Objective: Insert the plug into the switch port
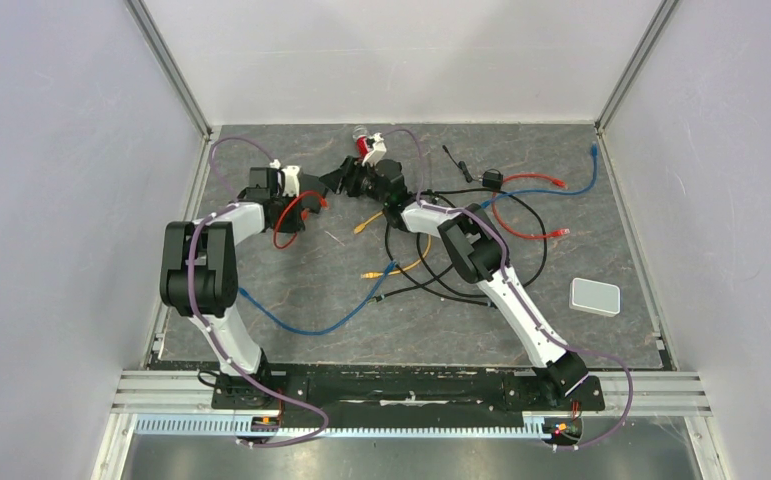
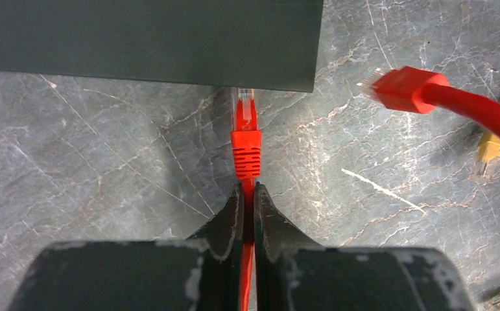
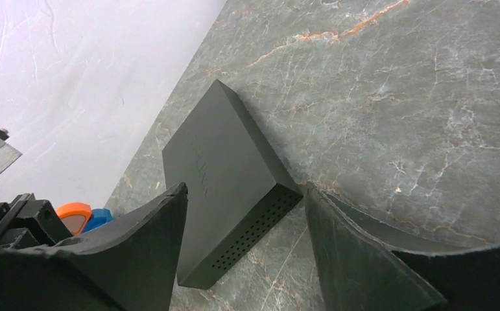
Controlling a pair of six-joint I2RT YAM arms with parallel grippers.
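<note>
The red plug [image 2: 246, 152] has its clear tip at the near side of the dark switch box [image 2: 143, 45]; whether it sits in a port is hidden. My left gripper is shut on the red cable just behind the boot. The cable's other plug [image 2: 409, 89] hangs to the right. In the right wrist view, the box [image 3: 218, 168] lies ahead of my right gripper, which is open with nothing visible between its fingers.
Loose yellow [image 1: 371, 274], blue [image 1: 316, 330] and black cables lie over the middle and right of the table. A white case [image 1: 594, 296] is at the right. A red can [image 1: 361, 140] stands at the back.
</note>
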